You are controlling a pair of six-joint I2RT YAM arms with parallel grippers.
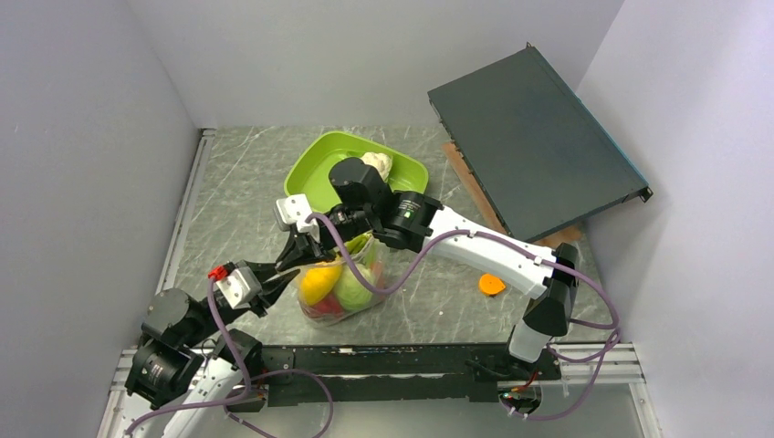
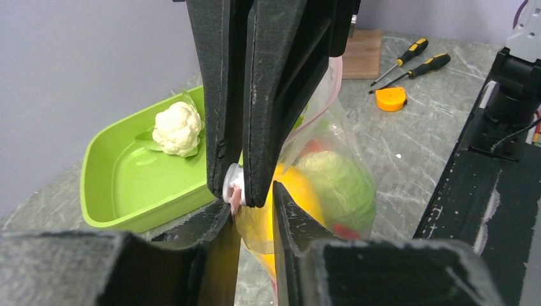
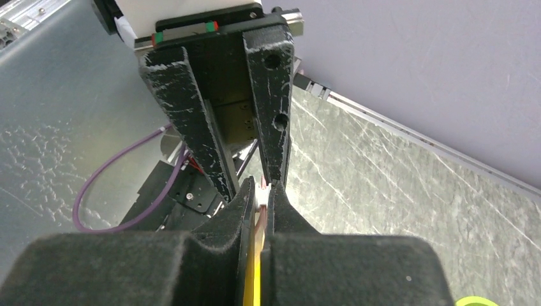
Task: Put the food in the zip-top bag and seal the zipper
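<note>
The clear bag (image 1: 351, 306) stands on the table, with a yellow food item (image 1: 318, 284), a green cabbage-like item (image 1: 354, 288) and something red (image 1: 321, 307) inside. At its left top corner, a white zipper slider (image 2: 235, 178) sits at the end of the pink zipper strip (image 2: 328, 95). My right gripper is shut on this slider. Just around the same corner, my left gripper is open, its fingers apart on either side of the bag's edge. The bag's mouth still gapes along the strip.
Behind the bag is a green bin (image 1: 315, 169) holding a cauliflower (image 2: 177, 129). An orange tape measure (image 2: 390, 99) and two screwdrivers (image 2: 429, 65) lie to the right. A dark panel (image 1: 538, 137) leans at the back right.
</note>
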